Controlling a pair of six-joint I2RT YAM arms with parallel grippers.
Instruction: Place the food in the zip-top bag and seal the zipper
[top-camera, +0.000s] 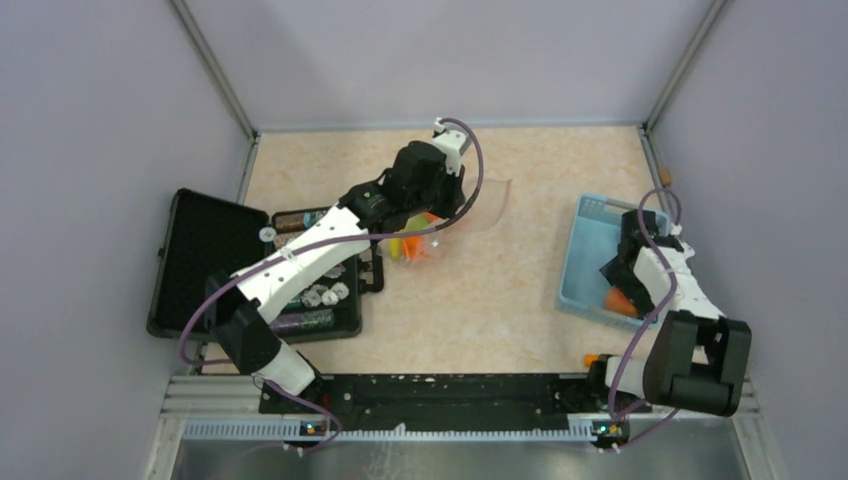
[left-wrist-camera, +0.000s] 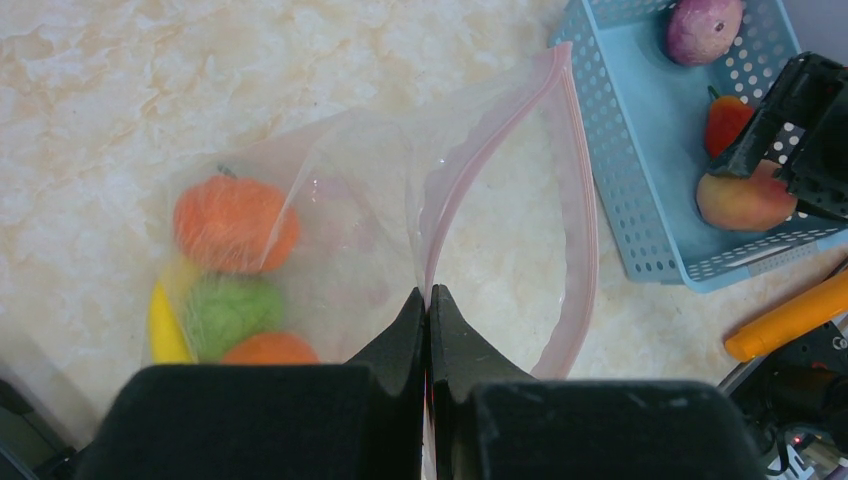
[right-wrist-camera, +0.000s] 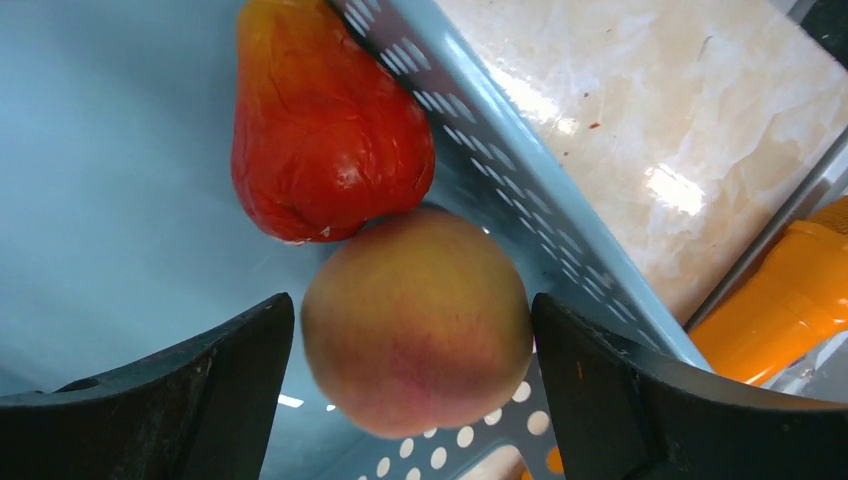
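My left gripper is shut on the upper rim of the clear, pink-edged zip top bag (left-wrist-camera: 578, 200), whose mouth gapes to the right. Inside the bag lie an orange-red food (left-wrist-camera: 235, 222), a green one (left-wrist-camera: 232, 312), a yellow one (left-wrist-camera: 167, 325) and another orange one (left-wrist-camera: 272, 350). Down in the blue basket (top-camera: 572, 250), my right gripper has its fingers on either side of a peach (right-wrist-camera: 415, 340). The tips are close against its sides; whether they press on it I cannot tell. A red pepper (right-wrist-camera: 330, 140) touches the peach.
A purple food (left-wrist-camera: 703, 30) sits farther back in the basket. Close by, the basket's perforated wall (right-wrist-camera: 560, 210) rises beside my right finger. An orange cylinder (left-wrist-camera: 790, 318) lies outside it. An open black case (top-camera: 318, 300) stands at left; the bag of food lies in the middle of the table.
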